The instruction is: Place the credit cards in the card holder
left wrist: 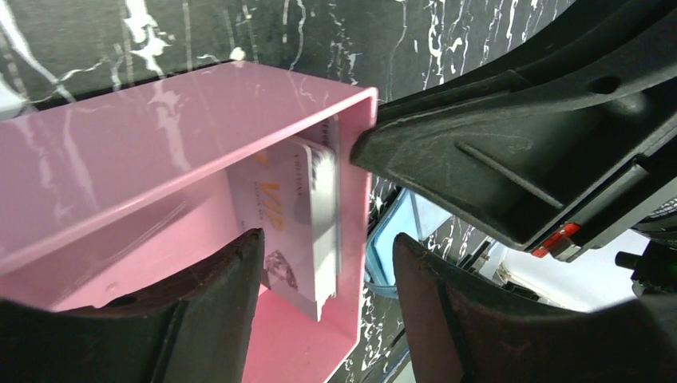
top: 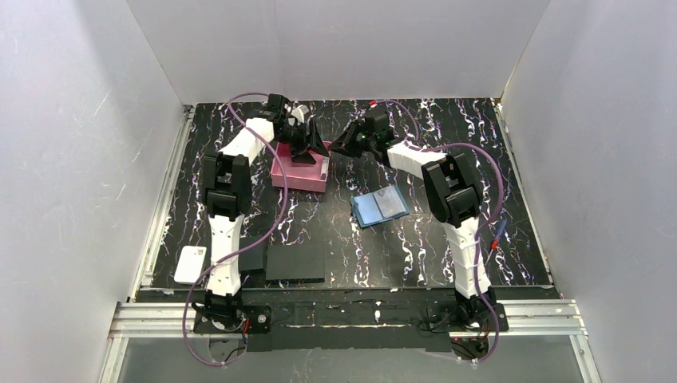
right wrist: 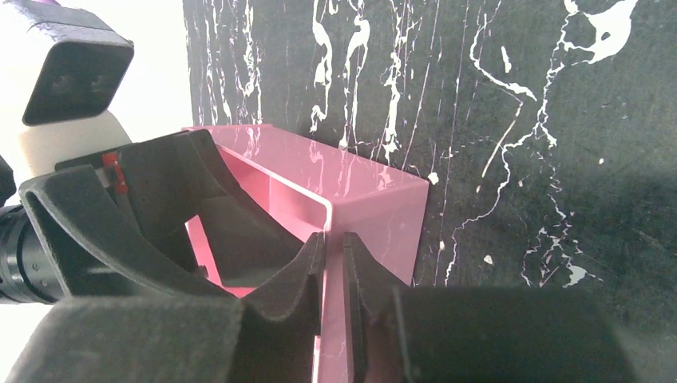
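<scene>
The pink box (top: 300, 179) stands at the upper left of the table in the top view. A stack of credit cards (left wrist: 271, 207) leans on edge inside it, against the right wall. My left gripper is over the box, its fingers parted; in its wrist view the cards and the wall appear between the fingertips, with no grip on them. My right gripper is shut on the box's right wall near the far corner. The blue card holder (top: 379, 206) lies opened out on the table, right of the box.
Dark flat boxes (top: 295, 263) and a white flat object (top: 190, 264) lie at the front left. At the far right is a blue and red pen-like object (top: 498, 234). Bare table surrounds the card holder.
</scene>
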